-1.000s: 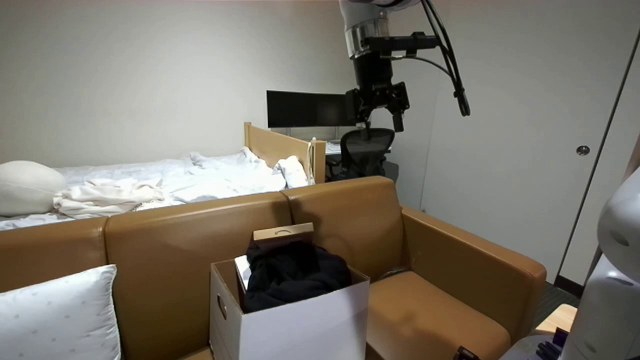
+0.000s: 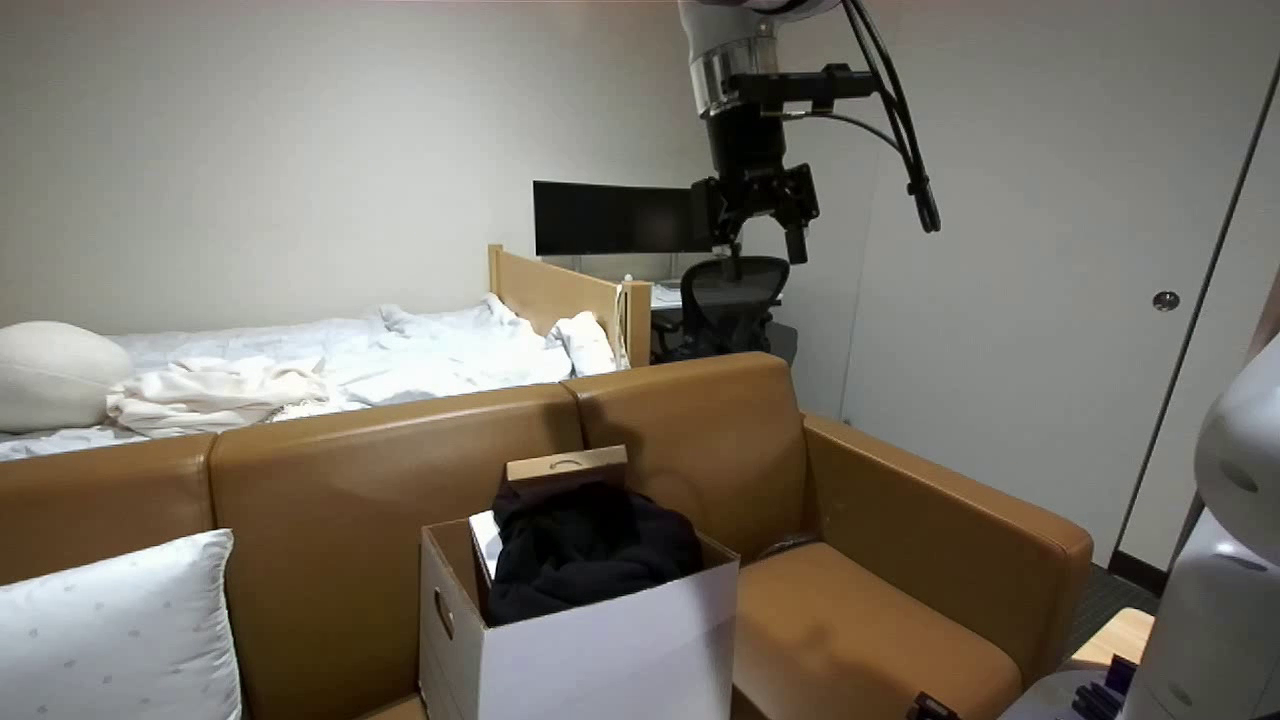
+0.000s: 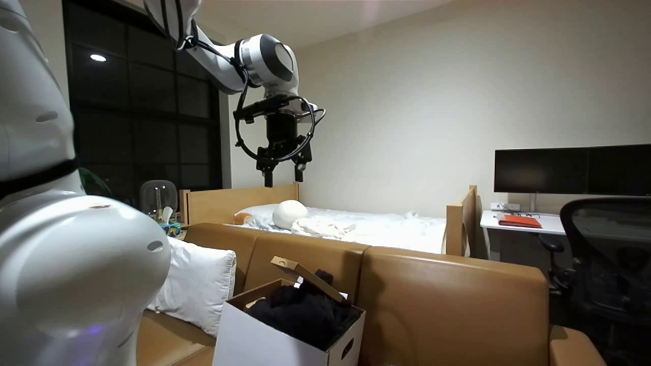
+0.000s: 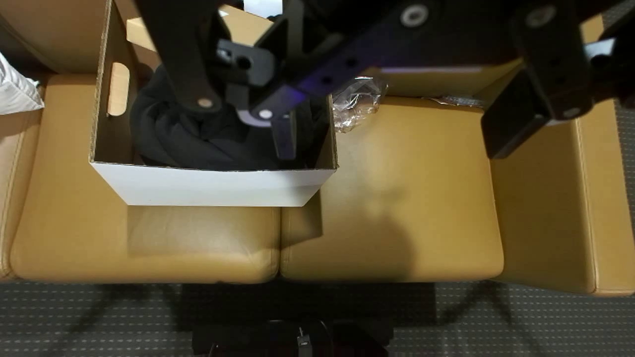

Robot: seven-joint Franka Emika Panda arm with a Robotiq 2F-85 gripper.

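Observation:
My gripper (image 2: pixel 764 258) hangs high above the couch, its fingers open and nothing between the fingers. In the second exterior view the gripper (image 3: pixel 284 181) is well clear of everything below it. A white cardboard box (image 2: pixel 606 654) sits on the couch seat, open at the top. Bunched black cloth (image 2: pixel 588 546) fills much of it, and a smaller brown carton (image 2: pixel 566 466) sticks up at its back. Seen from the wrist, the black cloth (image 4: pixel 196 131) lies below and partly behind my left-hand finger; gripper parts hide some of the box.
The brown couch (image 2: pixel 882 636) has bare seat right of the box, with crumpled clear plastic (image 4: pixel 358 101) near its back. A white pillow (image 2: pixel 120 630) leans at the left. Behind the couch stand a bed (image 2: pixel 564 288) and an office chair (image 3: pixel 616 244).

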